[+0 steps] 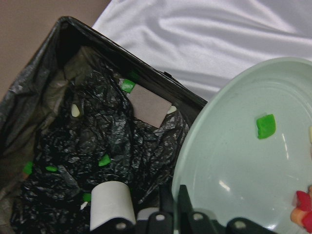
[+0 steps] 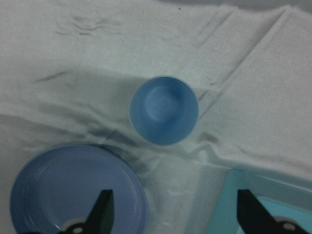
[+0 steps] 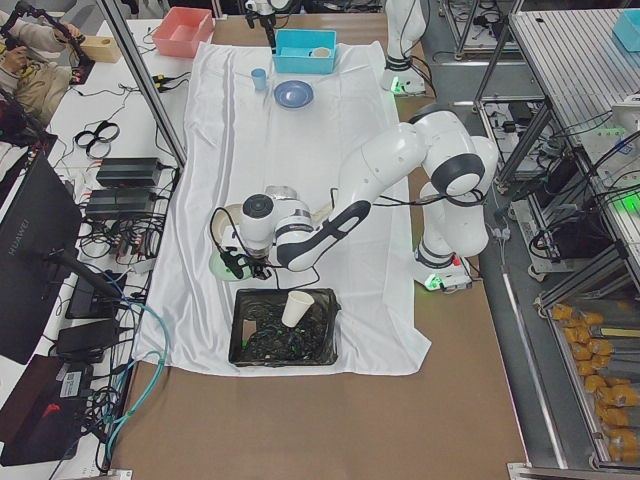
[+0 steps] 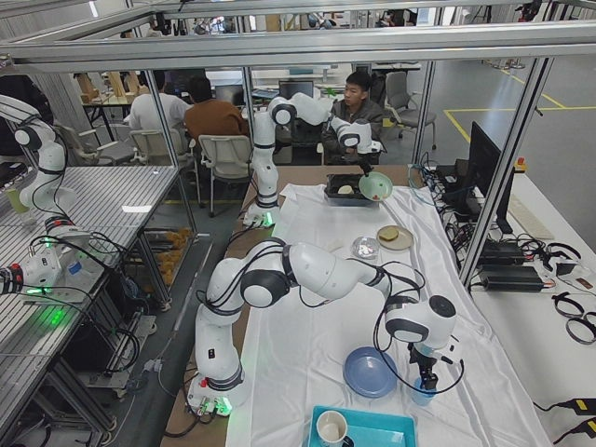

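My left gripper (image 3: 240, 265) is shut on the rim of a pale green plate (image 4: 376, 186), raised beside a bin lined with black plastic (image 3: 282, 340). The plate carries a green piece (image 1: 266, 126) and red pieces (image 1: 303, 209). A white cup (image 1: 109, 204) and small scraps lie in the bin. At the other end, my right gripper stands open above a blue cup (image 2: 164, 109), between a blue plate (image 2: 78, 180) and a turquoise tray (image 2: 229, 195).
A beige plate (image 4: 402, 240) with food on it and a clear round item (image 4: 365, 248) sit mid-table. A white mug (image 4: 331, 428) is in the turquoise tray. Much of the white cloth (image 3: 340, 120) is bare.
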